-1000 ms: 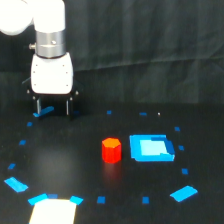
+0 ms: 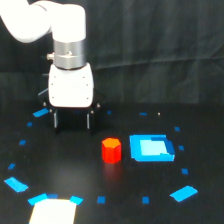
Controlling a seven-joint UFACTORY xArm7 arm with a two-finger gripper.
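Note:
A red block with an angular outline (image 2: 111,150) sits alone on the dark table, near the middle. To its right lies a blue square (image 2: 152,136) with a white area (image 2: 153,148) inside it. My white gripper (image 2: 72,121) hangs at the upper left, pointing down. Its dark, thin fingers stand wide apart with nothing visible between them. It is apart from both the red block and the blue square.
Pieces of blue tape (image 2: 183,193) are scattered over the black surface. A pale object (image 2: 52,212) shows at the bottom left edge. A dark curtain (image 2: 160,50) closes off the back. Room around the red block is clear.
My gripper has moved to the right and appears larger and slightly lower in the view. The red block and the blue square have stayed in place.

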